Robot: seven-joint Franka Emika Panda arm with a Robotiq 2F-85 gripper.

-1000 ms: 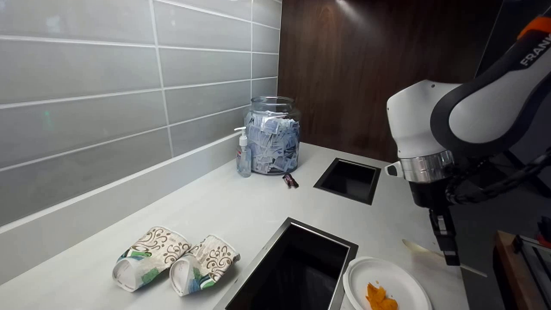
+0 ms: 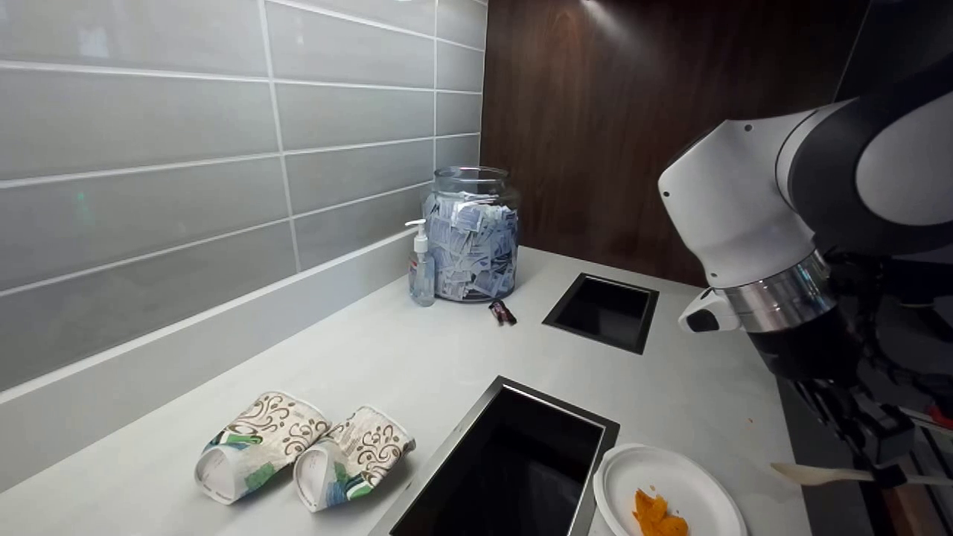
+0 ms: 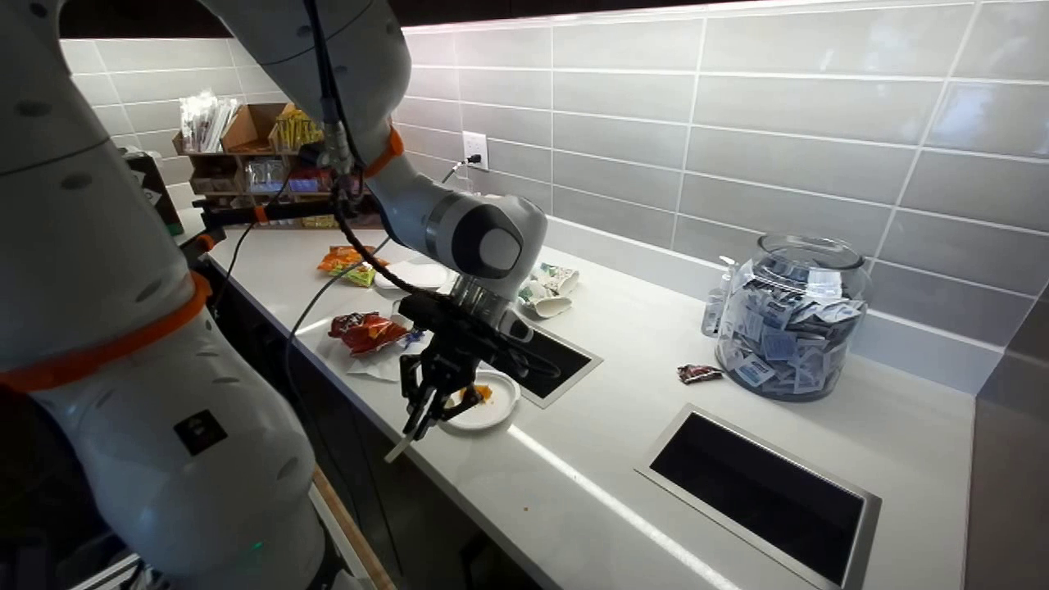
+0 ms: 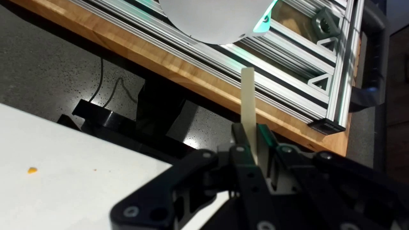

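My gripper is shut on a pale wooden utensil (image 4: 248, 92), whose flat strip of a handle points away from the fingers in the wrist view. In exterior view 1 the utensil's wider end (image 2: 808, 473) sticks out to the left of the gripper (image 2: 884, 469), near the counter's edge. A white plate (image 2: 616, 482) with orange pieces (image 2: 658, 515) on it lies on the counter to the left of the utensil. Exterior view 2 has the gripper (image 3: 418, 423) in front of that plate (image 3: 506, 411), the utensil slanting downward past the counter edge.
Two crumpled patterned cups (image 2: 277, 429) lie near the wall. Two dark recessed openings (image 2: 509, 464) are set in the counter. A jar of packets (image 2: 473, 241) and a pump bottle (image 2: 421, 272) stand at the back. A red bag (image 3: 365, 333) lies behind the gripper.
In exterior view 1 my arm has tilted and moved right, carrying the utensil away from the plate and toward the counter's edge. The plate and cups have stayed put.
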